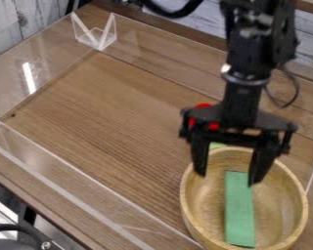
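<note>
My gripper (233,154) is open, its black fingers spread above the rim of a tan bowl (211,232) at the lower right. A long green block (239,213) lies in the bowl below the fingers. A red object (199,121) on the table is mostly hidden behind the gripper, and a small pale green piece (215,145) shows just under it.
The wooden table (94,117) is clear at the left and middle. A clear plastic holder (97,31) stands at the back left. Transparent edging runs along the left side, with dark cables at the lower left corner.
</note>
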